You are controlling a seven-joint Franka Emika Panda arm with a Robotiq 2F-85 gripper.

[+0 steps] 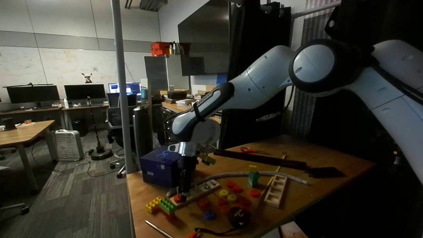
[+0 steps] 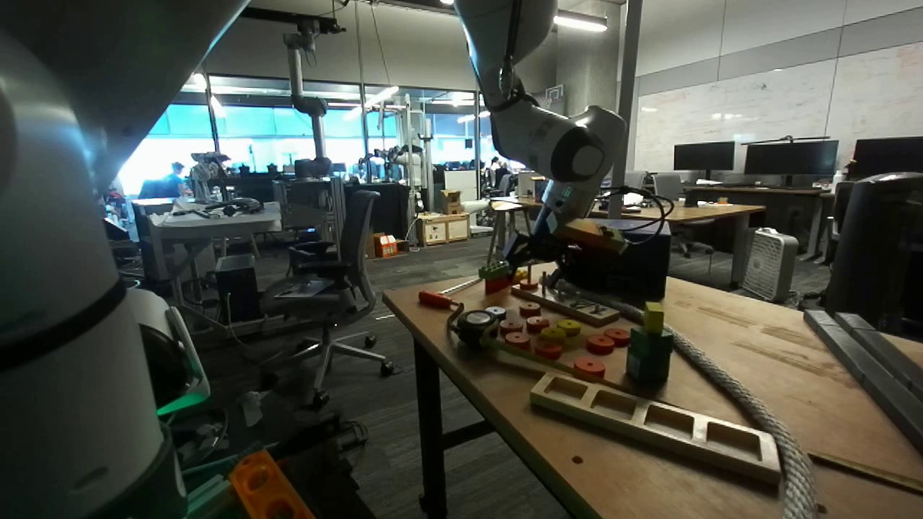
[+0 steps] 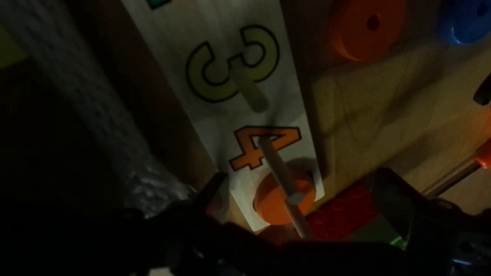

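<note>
A pale wooden peg board (image 3: 216, 119) printed with a yellow 3 and an orange 4 runs through the wrist view, with upright pegs on it. Around the peg at its end lies an orange ring (image 3: 271, 207), flat against the board. My gripper is open over this end, one dark finger (image 3: 212, 193) at the left and the other (image 3: 390, 193) at the right, the ring and pegs lying between them in view. I cannot tell whether either finger touches the ring. From outside, the gripper (image 1: 183, 197) is low beside the ring (image 1: 176, 198).
Yellow and green toy bricks (image 1: 167, 206) sit close to the board's end. Loose red, yellow and blue rings and a tape measure (image 1: 239, 217) lie nearby. A blue box (image 1: 159, 168) stands behind, and a grey rope (image 2: 722, 372) crosses the table past an empty slotted wooden tray (image 2: 649, 424).
</note>
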